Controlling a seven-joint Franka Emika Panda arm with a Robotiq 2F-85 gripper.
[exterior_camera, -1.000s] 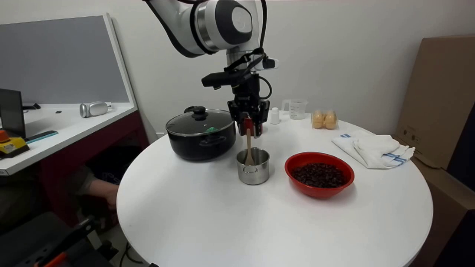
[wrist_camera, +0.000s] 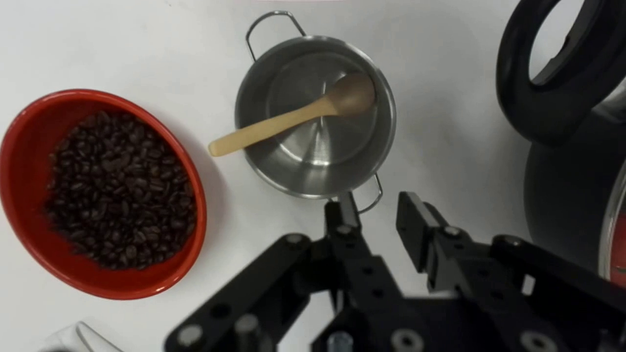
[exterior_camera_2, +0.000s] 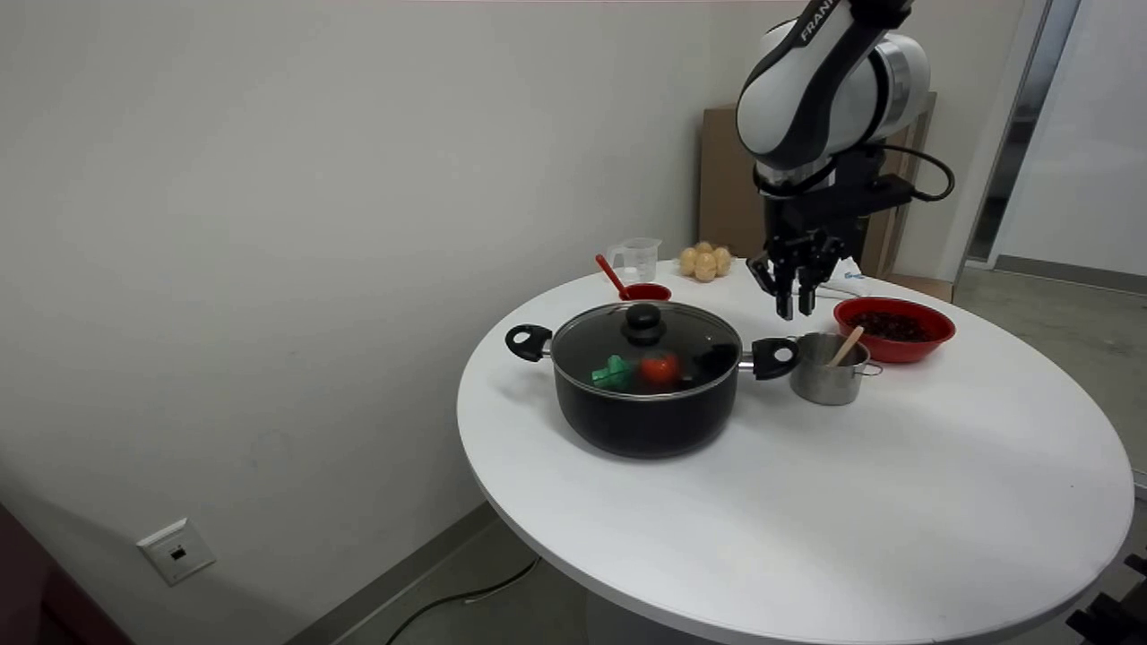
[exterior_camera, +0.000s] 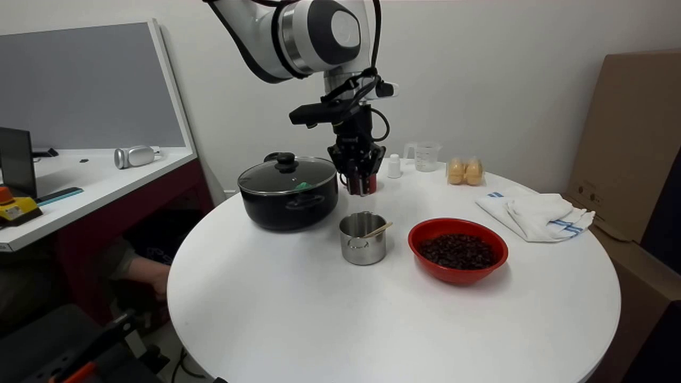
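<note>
A wooden spoon (wrist_camera: 281, 121) lies slanted in the small steel pot (wrist_camera: 264, 167), its bowl down inside and its handle resting over the rim toward the red bowl. In exterior view 1 the tip of the spoon (exterior_camera: 379, 230) pokes out at the right of the pot (exterior_camera: 362, 251). My gripper is partly open, its two fingers apart and nothing between them. From exterior view 2, the gripper (exterior_camera_2: 796, 308) hangs above the pot (exterior_camera_2: 825, 382), clear of the spoon (exterior_camera_2: 847, 344).
A red bowl (exterior_camera: 418, 246) of dark beans stands right of the pot. On the left is a large black lidded pot (exterior_camera: 281, 214), its handle (exterior_camera_2: 776, 358) close to the steel pot. A white cloth (exterior_camera: 539, 217) lies at the right. The table's front is free.
A second ago the spoon stood upright in the steel pot with its handle up at my gripper. It has come away and tipped over against the rim; the arm has barely moved.
</note>
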